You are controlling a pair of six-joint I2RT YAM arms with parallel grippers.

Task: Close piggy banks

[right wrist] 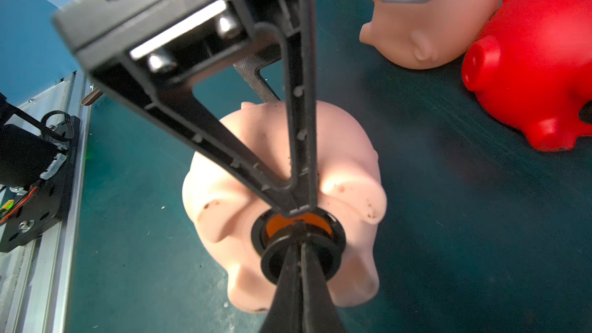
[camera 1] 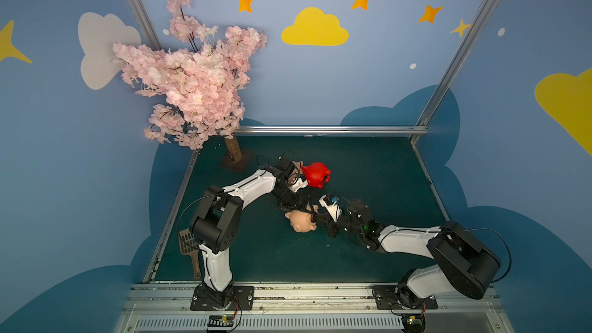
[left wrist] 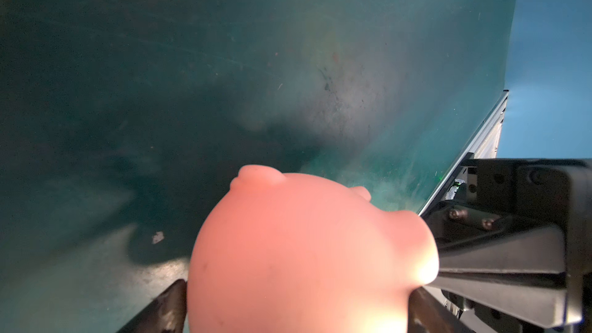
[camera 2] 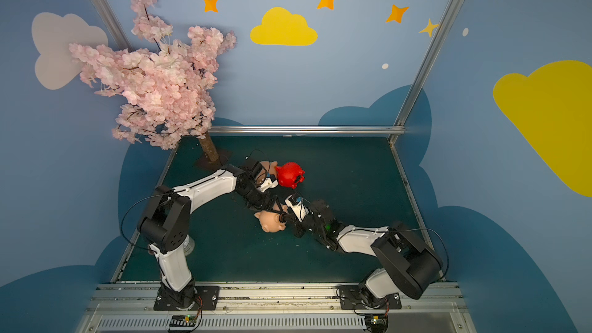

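Note:
A beige piggy bank [camera 1: 302, 221] lies on its side on the green floor, its underside turned toward my right arm. My left gripper stands open around it, one finger on either side of the body. Across the pig in the right wrist view reaches a black left finger [right wrist: 299, 160]. My right gripper is shut, fingertips at a black round stopper [right wrist: 271, 265] in front of the pig's belly hole [right wrist: 299, 219]. Orange shows inside the hole above the stopper. Whether the fingers pinch the stopper or only press it, I cannot tell.
A red piggy bank [camera 1: 316, 174] stands farther back, with another beige piggy bank [right wrist: 431, 24] beside it, partly behind my left arm. A blossom tree [camera 1: 197, 80] fills the back left corner. A brown slotted scoop [camera 1: 188, 243] lies front left. The right floor is clear.

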